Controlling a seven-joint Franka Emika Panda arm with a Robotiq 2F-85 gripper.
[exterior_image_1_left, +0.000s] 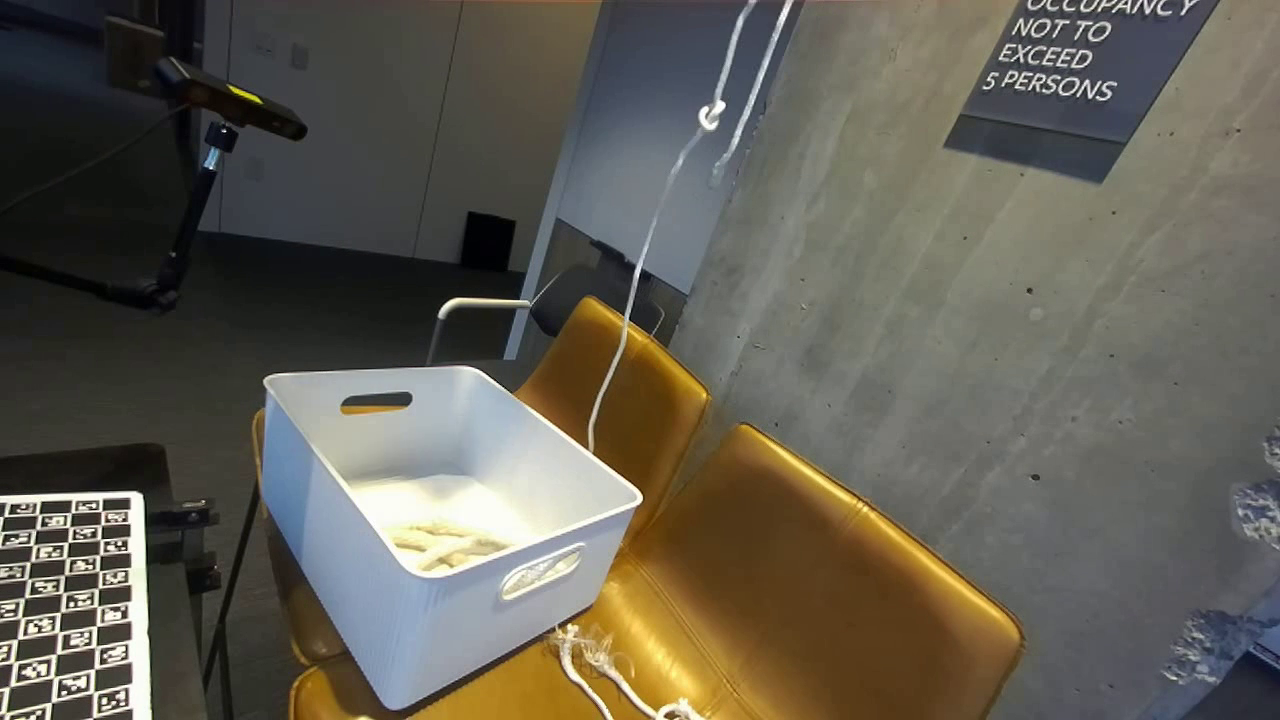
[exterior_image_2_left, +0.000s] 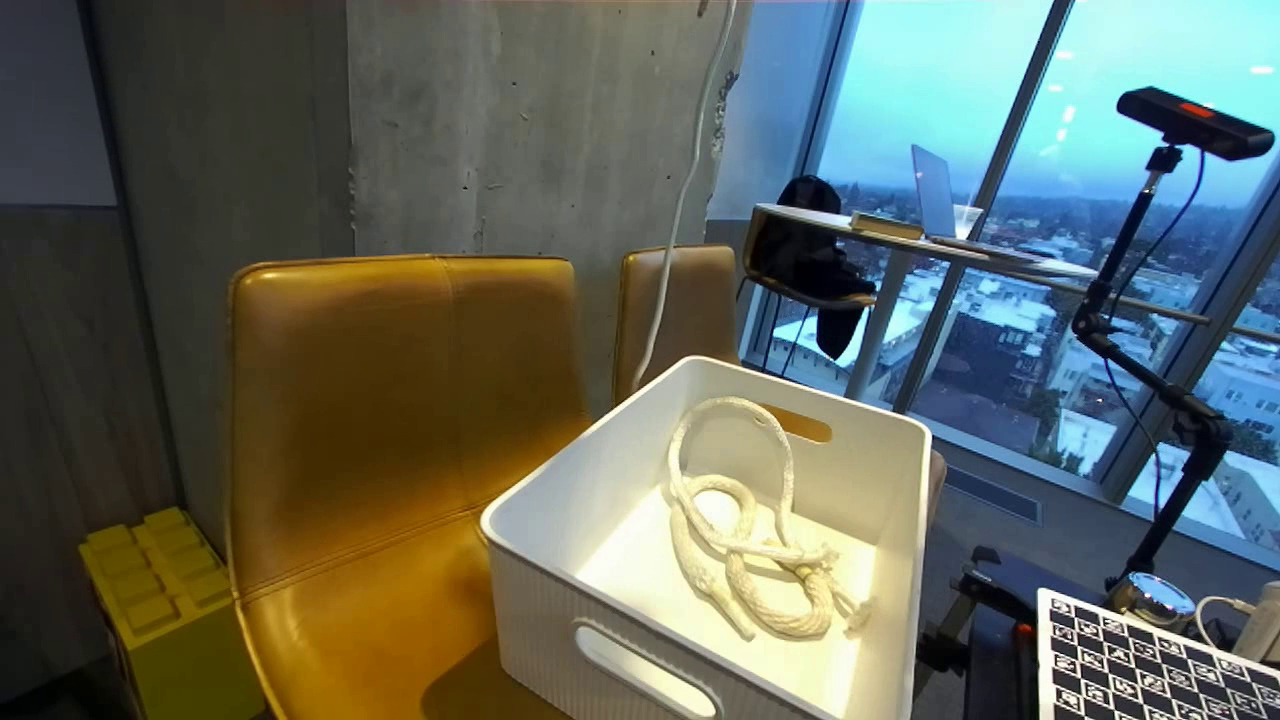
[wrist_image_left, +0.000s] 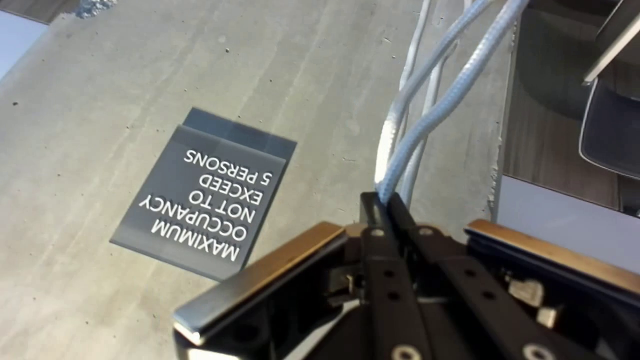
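Observation:
In the wrist view my gripper is shut on a pale rope (wrist_image_left: 438, 111), whose strands run up and right from the fingertips. The same rope (exterior_image_1_left: 649, 228) hangs from above in exterior view 1, with a knot (exterior_image_1_left: 711, 115) near the top, and drops behind the far rim of the bin. The white bin (exterior_image_2_left: 528, 504) stands on the chairs, and a coiled cream rope (exterior_image_2_left: 792, 558) lies inside it. Frayed white rope ends (exterior_image_1_left: 588, 654) rest on the seat in front of the bin. The gripper itself is outside both exterior views.
Tan leather chairs (exterior_image_1_left: 828, 540) hold the bin, with a concrete wall (exterior_image_1_left: 1020, 360) behind. A camera on a black stand (exterior_image_2_left: 1158, 156) and a patterned board (exterior_image_2_left: 1152, 654) are on the bin's other side. A yellow block (exterior_image_2_left: 168, 600) stands at the left.

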